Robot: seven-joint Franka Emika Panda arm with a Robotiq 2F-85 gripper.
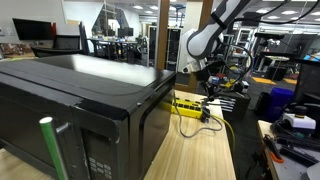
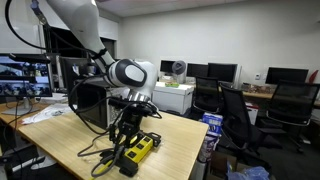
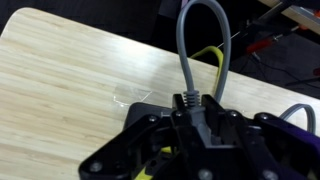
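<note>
A grey cable (image 3: 182, 40) loops up between the fingers of my gripper, which is shut on it in the wrist view. The black-and-yellow box (image 2: 140, 150) sits on the wooden table under and beside the gripper (image 2: 122, 130) in exterior view 2. In exterior view 1, the yellow box (image 1: 188, 106) stands past the black appliance, and the grey cable (image 1: 190, 132) curves over the table in front of it. Part of the box is hidden behind the gripper in the wrist view.
A large black appliance (image 1: 90, 90) fills the left of exterior view 1. A yellow cable (image 3: 212, 54) passes beyond the grey loop near the table edge. Bare tabletop (image 3: 60, 100) lies to the left in the wrist view.
</note>
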